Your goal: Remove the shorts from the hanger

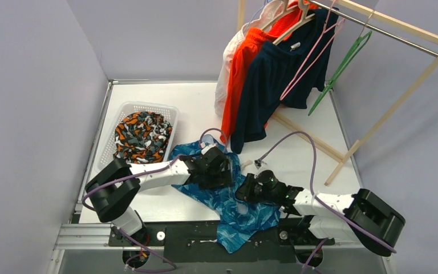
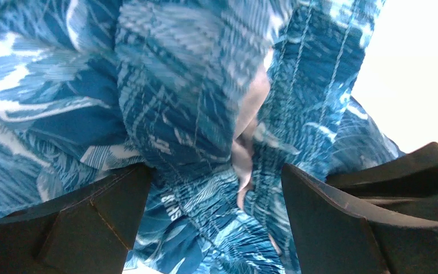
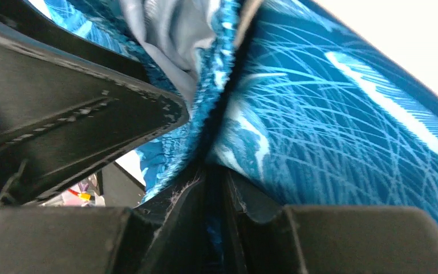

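The blue patterned shorts (image 1: pixel 205 197) lie crumpled on the table, spilling over its front edge. My left gripper (image 1: pixel 226 178) is over their middle; in the left wrist view its fingers (image 2: pixel 100 211) stand apart, open above the folded waistband (image 2: pixel 205 114). A strip of pale pinkish material (image 2: pixel 250 108) shows in the fold; whether it is hanger or lining I cannot tell. A small beige end (image 1: pixel 246 164), the shorts' drawstring, pokes out beyond the cloth. Close beside the left one, my right gripper is shut on the shorts' edge.
A white basket (image 1: pixel 174 121) holding camouflage-patterned cloth stands at the left. At the back, several garments hang from a rack rail (image 1: pixel 399 39), with an empty pink hanger (image 1: pixel 308 65) and a green hanger (image 1: pixel 342 68). Bare table lies right of the shorts.
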